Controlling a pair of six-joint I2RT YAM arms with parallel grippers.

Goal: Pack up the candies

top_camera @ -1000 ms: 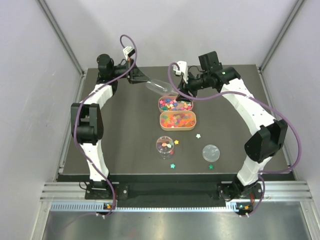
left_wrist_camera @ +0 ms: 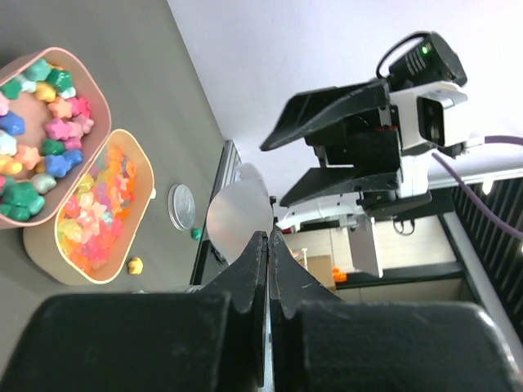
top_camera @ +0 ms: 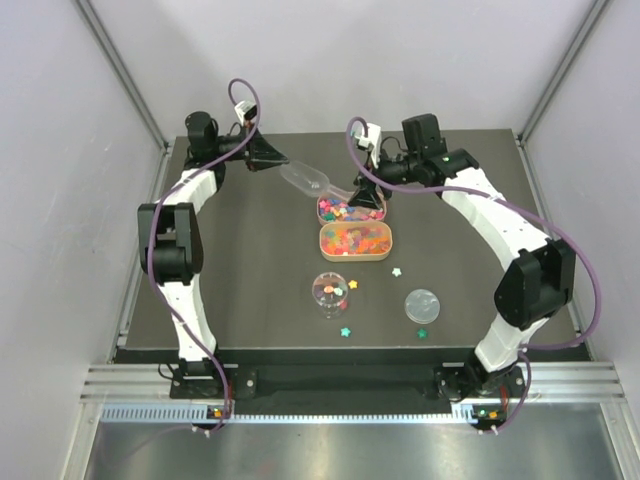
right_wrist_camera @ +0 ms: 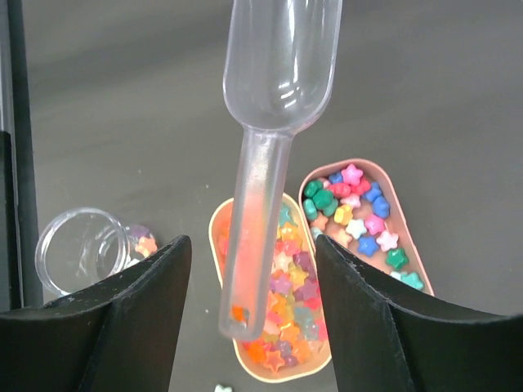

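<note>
A clear plastic scoop (top_camera: 308, 180) hangs aloft, its wide end at my left gripper (top_camera: 280, 160), which is shut on it. Its narrow handle (right_wrist_camera: 255, 212) points at my right gripper (top_camera: 371, 197), whose fingers stand apart around that end without touching it in the right wrist view. Below lie a pink box of opaque star candies (left_wrist_camera: 24, 122) and a yellow box of translucent candies (right_wrist_camera: 294, 343). A clear jar (top_camera: 330, 295) with a few candies inside stands nearer the front.
A clear lid (top_camera: 422, 306) lies at the front right. Loose candies (top_camera: 345, 331) are scattered near the jar and lid. The table's left half is clear.
My left gripper and the scoop have moved a little to the left. My right gripper has shifted slightly down in the top view.
</note>
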